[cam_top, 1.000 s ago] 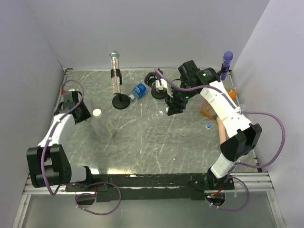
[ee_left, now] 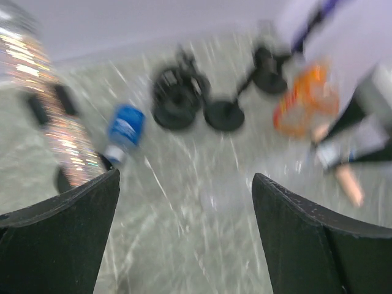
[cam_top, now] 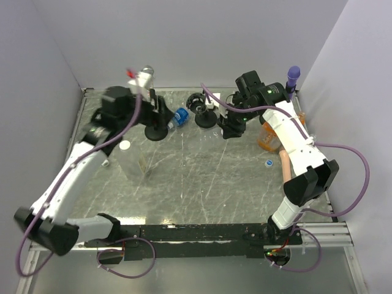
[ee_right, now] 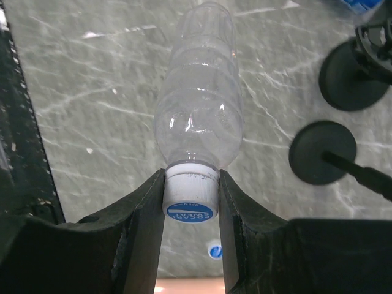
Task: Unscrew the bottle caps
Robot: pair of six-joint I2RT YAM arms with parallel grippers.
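A clear plastic bottle is held by its neck end in my right gripper, which is shut on the white cap with a blue round top. In the top view the bottle looks faint, its body pointing left from the right gripper. My left gripper is blurred, over the back left of the table. Its dark fingers stand apart in the left wrist view, with nothing between them. Another clear bottle with a white cap stands upright at the left.
A blue-labelled bottle lies near the back, between black round stands. Orange containers are at the right. A small blue-and-white cap lies on the table. The front middle is clear.
My left arm has swung from the far left toward the middle and now covers part of the tall stand. The right gripper has shifted slightly right, the bottle still with it.
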